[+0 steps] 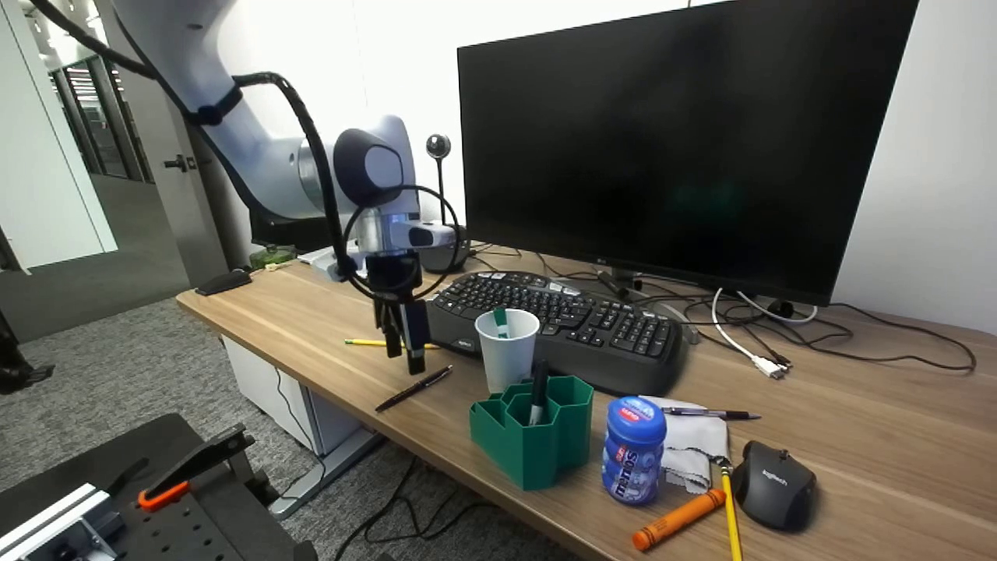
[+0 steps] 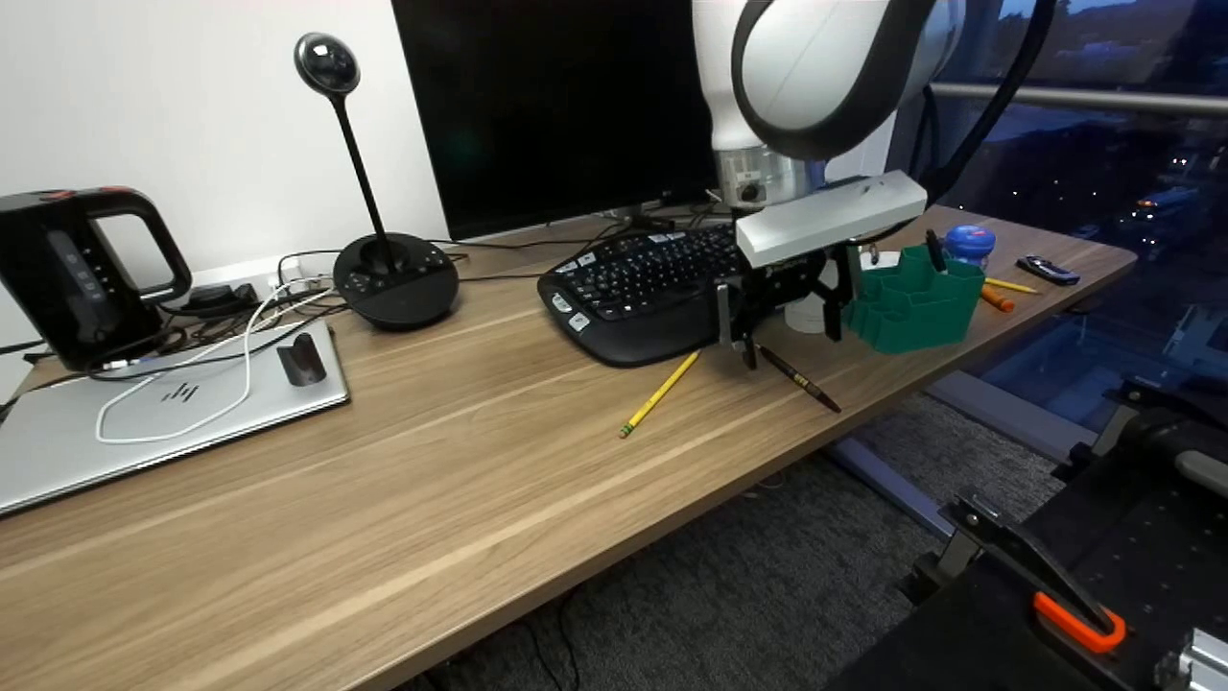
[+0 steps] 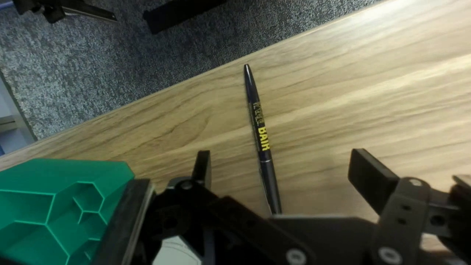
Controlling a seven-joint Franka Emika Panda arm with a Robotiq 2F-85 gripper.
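Observation:
A dark pen with yellow lettering lies flat on the desk near its front edge. Above it my gripper stands open, its fingers on either side of the pen's rear half in the wrist view, with nothing held. In exterior view 1 the gripper hangs just over the same pen, close to the desk. A yellow pencil lies near the keyboard, partly behind the gripper in exterior view 1. To one side stands a green hexagonal holder with a black marker upright in it.
A white cup with a green-capped marker stands right behind the holder. The keyboard lies in front of the monitor. A blue gum jar, orange crayon and mouse sit to the right. The desk's left part has a laptop and a black kettle on it.

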